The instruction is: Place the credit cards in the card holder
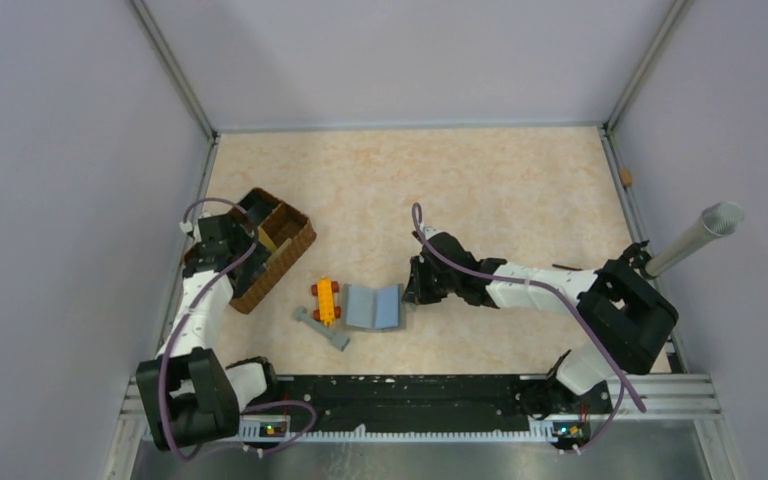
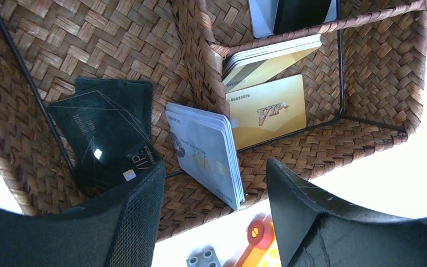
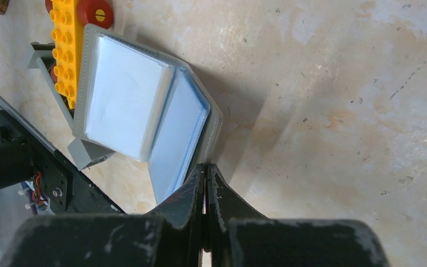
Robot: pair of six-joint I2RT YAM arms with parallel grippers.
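The woven basket (image 1: 294,250) at left holds cards in compartments: gold VIP cards (image 2: 264,111), a stack of silver VIP cards (image 2: 203,150) leaning on the divider, and dark cards (image 2: 103,128). My open left gripper is over the basket, its fingers either side of the silver stack's lower end, holding nothing. The card holder (image 1: 374,307) lies open on the table, clear sleeves visible. My right gripper is shut on the holder's right edge, with the thin edge pinched between its fingertips.
A yellow toy brick car (image 1: 326,300) and a grey toy piece (image 1: 322,328) lie between basket and holder, near the front edge. The back and right of the table (image 1: 480,180) are clear.
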